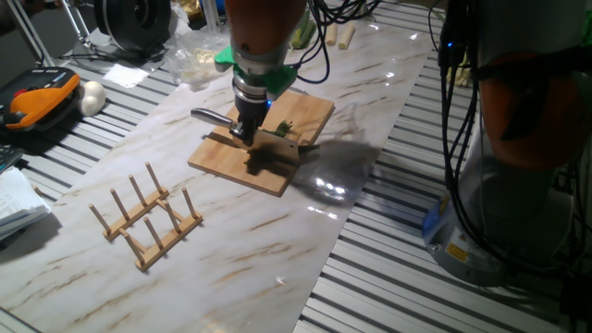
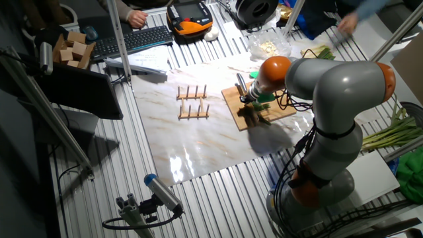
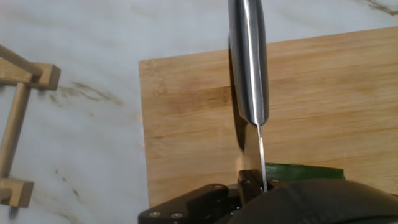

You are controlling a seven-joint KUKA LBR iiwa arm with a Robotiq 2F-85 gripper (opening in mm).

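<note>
A cleaver with a steel handle [image 1: 213, 117] and a broad blade [image 1: 277, 146] is held by my gripper [image 1: 248, 135], which is shut on it near where handle and blade join. The blade stands edge down over the wooden cutting board [image 1: 217, 166]. Behind the blade, green vegetable [image 1: 284, 128] lies on the board. In the wrist view the handle [image 3: 250, 68] points away from the gripper, and a dark green piece [image 3: 305, 171] shows right beside the blade. The dark gripper body hides the lower blade there, so contact with the board cannot be seen.
A wooden peg rack [image 1: 153, 227] stands on the marble-patterned sheet, clear of the board. Beyond the board are a plastic bag [image 2: 268, 46] and more greens [image 2: 320, 52]. A person's hand [image 2: 347, 24] is near the far edge. Bare sheet lies between rack and board.
</note>
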